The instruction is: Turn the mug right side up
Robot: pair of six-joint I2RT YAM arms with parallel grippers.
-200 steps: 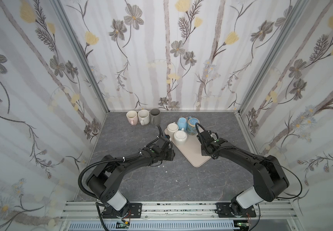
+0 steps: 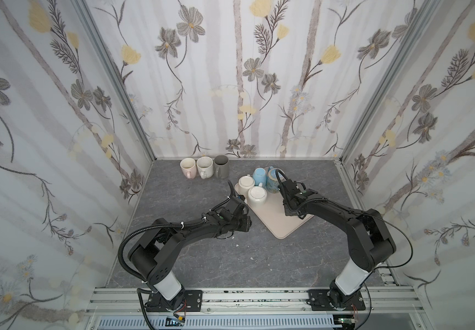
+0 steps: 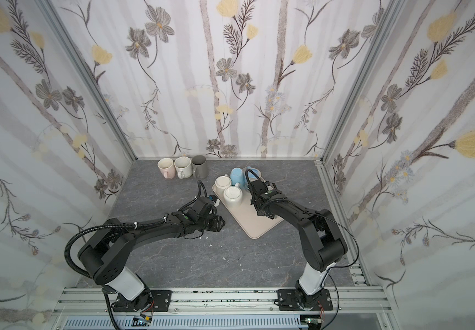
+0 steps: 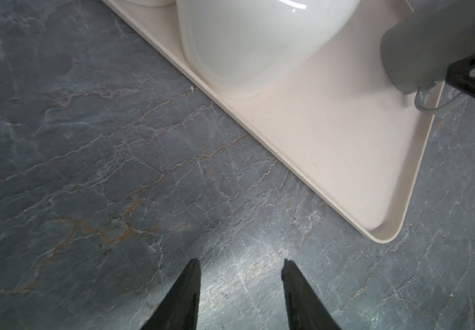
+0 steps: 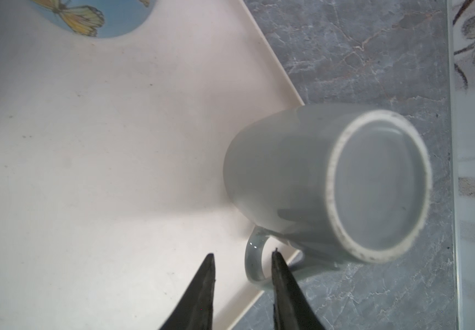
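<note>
A pale grey-blue mug (image 5: 281, 165) stands upside down on the beige tray (image 5: 100, 181), its base facing up and its handle (image 5: 255, 258) toward my right gripper. That gripper is part open with no mug held; its right finger (image 5: 281, 275) overlaps the handle in view, and contact cannot be told. From the left wrist, the same mug (image 4: 435, 49) shows at the upper right beside a dark part of the right gripper. My left gripper stands open over bare counter, left of the tray. In the top views the right arm mostly covers the grey-blue mug.
Two white mugs (image 2: 257, 193) and two blue mugs (image 2: 260, 176) stand upside down toward the tray's back corner. Pink, white and dark grey mugs (image 2: 221, 166) stand upright at the back left. The front of the counter (image 2: 270, 264) is clear.
My right gripper moved slightly left over the tray. My left gripper has shifted only slightly. No mug has visibly moved.
</note>
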